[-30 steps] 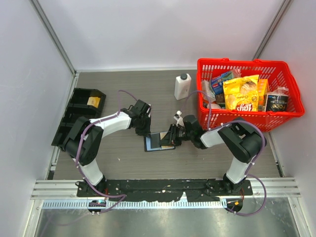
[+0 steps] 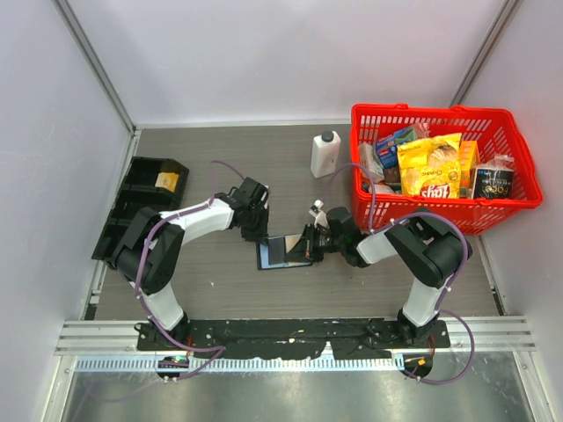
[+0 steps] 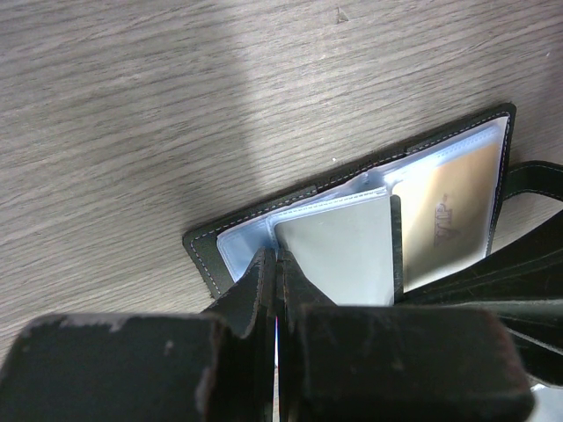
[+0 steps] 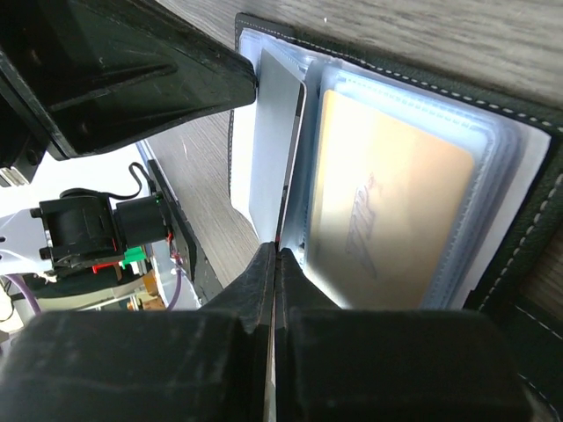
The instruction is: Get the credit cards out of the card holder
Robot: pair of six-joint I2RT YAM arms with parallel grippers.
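The card holder (image 2: 286, 265) lies open on the table, black with stitched edges and clear sleeves. In the left wrist view a grey card (image 3: 347, 251) sits in a sleeve beside a gold card (image 3: 450, 207) in the other half. The right wrist view shows the grey card (image 4: 273, 145) slanted up with its dark edge showing, and the gold card (image 4: 387, 193) flat. My left gripper is shut at the holder's left part; nothing clear shows between its fingers. My right gripper is shut, its tips by the grey card's lower edge, nothing visible between them.
A red basket (image 2: 447, 206) full of packets stands at the back right. Left of it is a white bottle (image 2: 325, 156). A black tray (image 2: 132, 195) is at the left. Bare table lies in front of and behind the holder.
Hardly anything differs in the top view; the right gripper has shifted very slightly over the holder. The left arm and the holder look unmoved.
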